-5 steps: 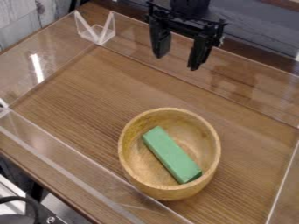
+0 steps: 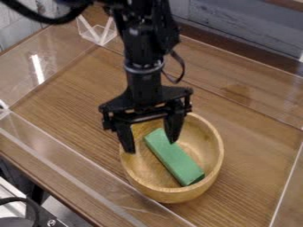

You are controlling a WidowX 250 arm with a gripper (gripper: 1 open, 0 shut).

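My black gripper (image 2: pixel 149 128) hangs low over the bowl, its fingers open and apart, above and around the upper end of a green block. The green block (image 2: pixel 176 161) lies lengthwise on the floor of a round, light wooden bowl (image 2: pixel 136 177), tilted from upper left to lower right. Whether the fingers touch the block I cannot tell.
The wooden table (image 2: pixel 66 106) is mostly clear to the left and right. A clear, V-shaped plastic piece (image 2: pixel 96 28) stands at the back left. Cables lie past the lower left edge.
The arm has come down and forward from the back of the table to the bowl, with the gripper now over the green block. Bowl and block look unmoved.
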